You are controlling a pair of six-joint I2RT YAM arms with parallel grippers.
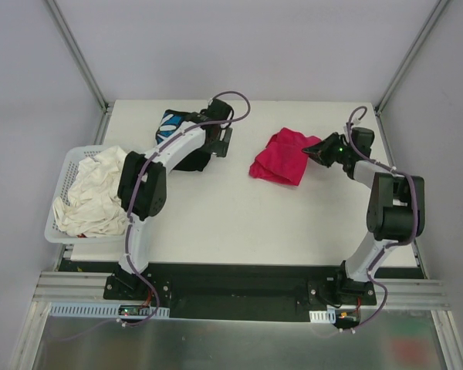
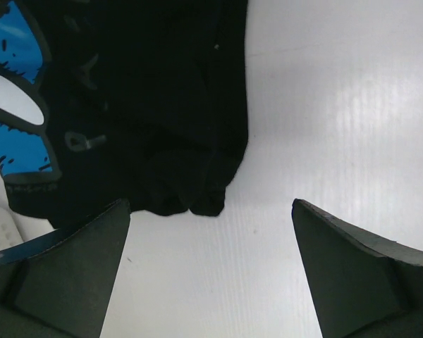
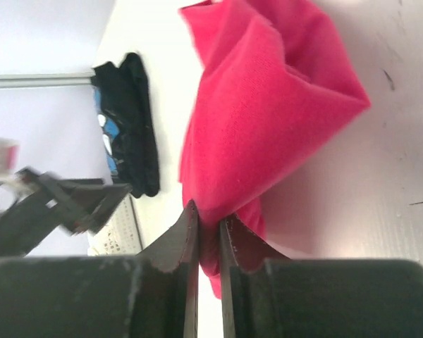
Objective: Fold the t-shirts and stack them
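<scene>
A folded red t-shirt (image 1: 282,158) lies on the table right of centre, with my right gripper (image 1: 315,150) shut on its right part; in the right wrist view the cloth (image 3: 257,105) rises from between the fingers. A black t-shirt with a blue print (image 2: 141,105) lies folded at the back left, partly under my left arm in the top view. My left gripper (image 1: 217,142) is open over its right side, nothing between its fingers.
A white basket (image 1: 52,223) with crumpled white cloths (image 1: 89,200) sits at the left edge. The middle and front of the table (image 1: 247,223) are clear.
</scene>
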